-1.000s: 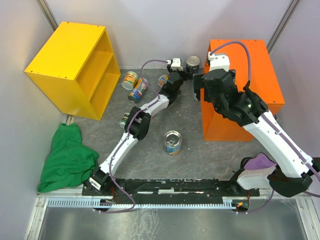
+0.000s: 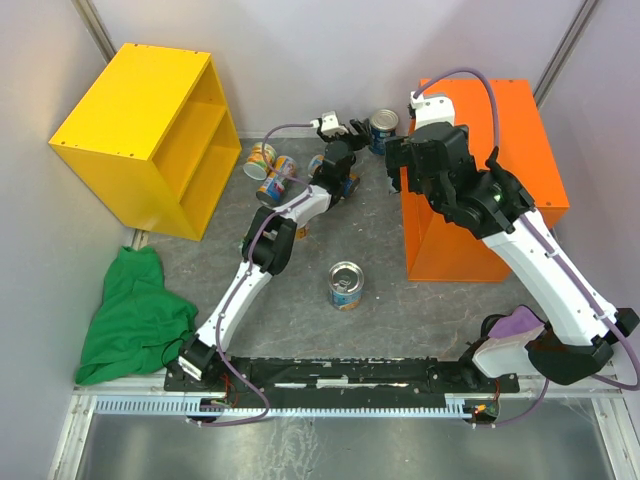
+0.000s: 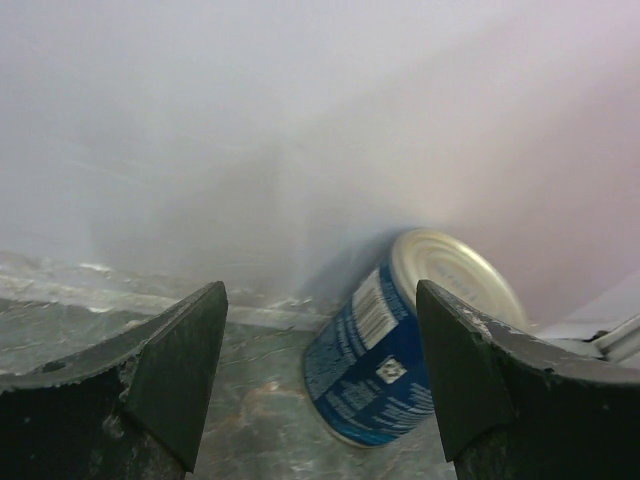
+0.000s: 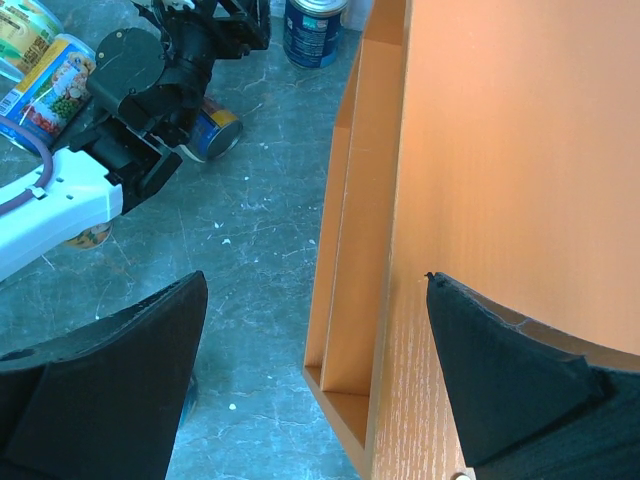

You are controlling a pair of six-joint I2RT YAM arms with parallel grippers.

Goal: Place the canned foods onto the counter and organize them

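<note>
A blue can (image 2: pixel 383 130) stands at the back wall; in the left wrist view that can (image 3: pixel 365 370) sits just beyond my left gripper, whose fingers are apart with nothing between them. Several cans lie on their sides near the yellow shelf: a pale can (image 2: pixel 258 160) and a colourful can (image 2: pixel 276 180), with others partly hidden by the left arm. A larger can (image 2: pixel 345 285) stands at the front middle. My right gripper is open above the orange cabinet's left edge, holding nothing.
The yellow shelf (image 2: pixel 120 100) is at the back left, the orange cabinet (image 2: pixel 450 250) on the right. A green cloth (image 2: pixel 130 320) lies at the front left. The grey counter between them has free room around the standing front can.
My left gripper has shifted slightly left, away from the blue can at the back. The right arm has moved very slightly.
</note>
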